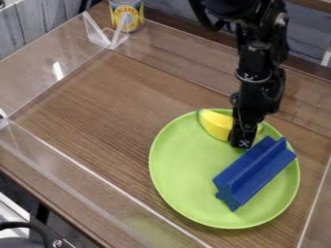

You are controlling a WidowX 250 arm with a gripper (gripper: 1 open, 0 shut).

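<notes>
The black gripper (pixel 243 131) points down from the top right to the back part of a green plate (pixel 188 170). It is shut on a yellow banana-like piece (pixel 215 123), whose left end shows beside the fingers while the rest is hidden behind them. A blue block (pixel 253 172) lies on the right side of the plate, in front of the gripper.
A can (pixel 127 15) with a yellow label stands at the back left, near a clear plastic edge. The wooden table (pixel 110 111) left of the plate is clear. A dark cable shows at the lower left corner.
</notes>
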